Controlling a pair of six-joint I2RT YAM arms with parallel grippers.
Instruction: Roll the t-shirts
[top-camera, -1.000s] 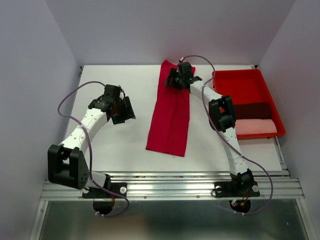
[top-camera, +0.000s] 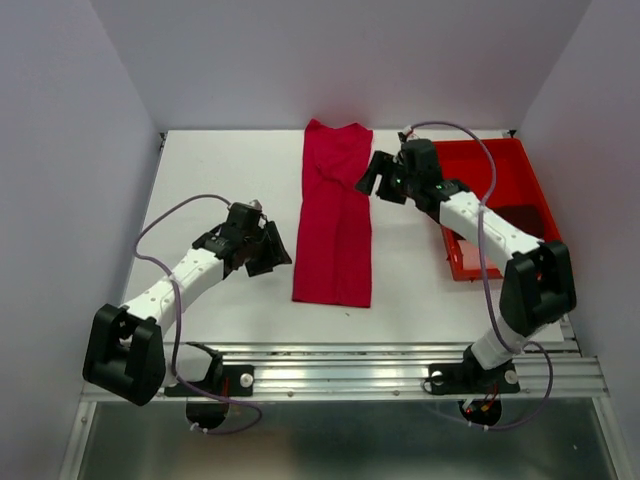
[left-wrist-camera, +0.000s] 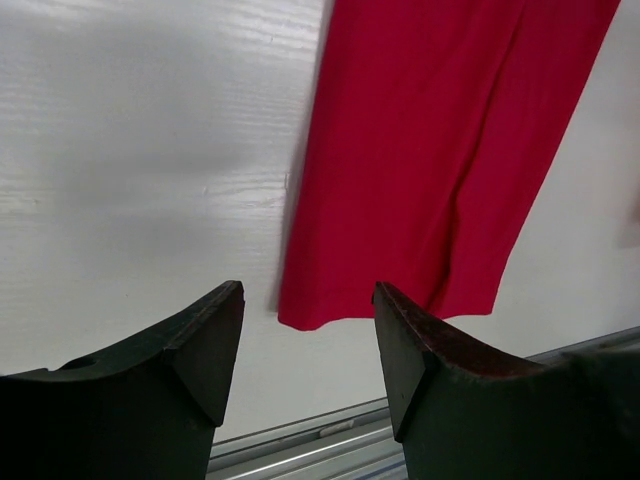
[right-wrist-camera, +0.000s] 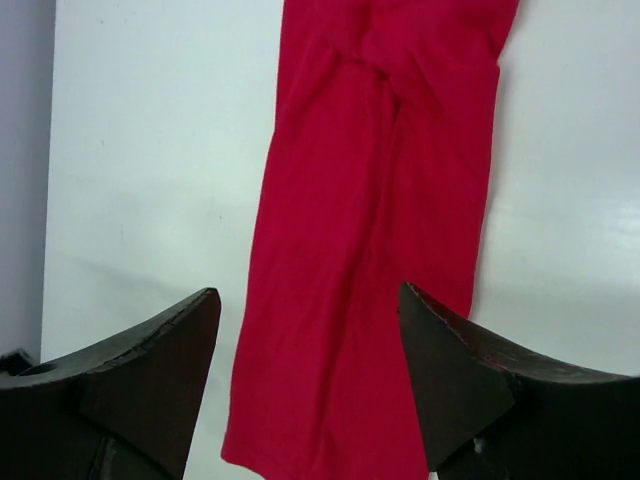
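Note:
A dark red t-shirt (top-camera: 319, 230) lies folded into a long strip on the white table, running from the back edge toward the front. Its far end is bunched, and a lengthwise fold line runs down the middle. My left gripper (top-camera: 287, 257) is just left of the strip's near half, fingers apart. In the left wrist view, the shirt's near hem (left-wrist-camera: 302, 305) shows beyond the fingers with nothing held. To the right of the strip's far half hovers my right gripper (top-camera: 368, 190), open and empty, above the shirt (right-wrist-camera: 318, 250) in its own wrist view.
A red bin (top-camera: 527, 170) stands at the right, with a dark roll (top-camera: 522, 218) and a pink roll (top-camera: 468, 256) inside, partly hidden by the right arm. Bare table (top-camera: 205, 165) lies left of the shirt.
The shirt's far end has swung left, so the strip now lies straighter. My right gripper has left the shirt, moving right and nearer the front. My left gripper has moved right and frontward.

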